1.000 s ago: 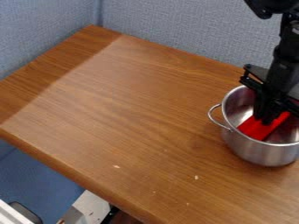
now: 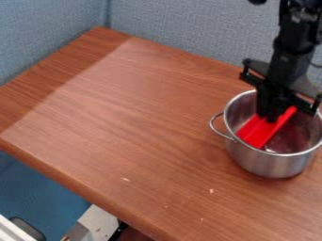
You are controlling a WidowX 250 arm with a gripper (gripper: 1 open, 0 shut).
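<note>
A steel pot (image 2: 270, 160) with a thin side handle stands at the right of the wooden table. Inside it a red elongated block (image 2: 258, 129) lies tilted. My black gripper (image 2: 274, 105) reaches down into the pot over the block's upper part; whether its fingers are closed on the block cannot be made out.
The wooden table (image 2: 113, 122) is bare across its middle and left. Grey padded walls run along the back and left. At the bottom left, off the table, lie some white and metal parts (image 2: 94, 224).
The pot, the red block and my gripper have shifted leftward across the table over the last second.
</note>
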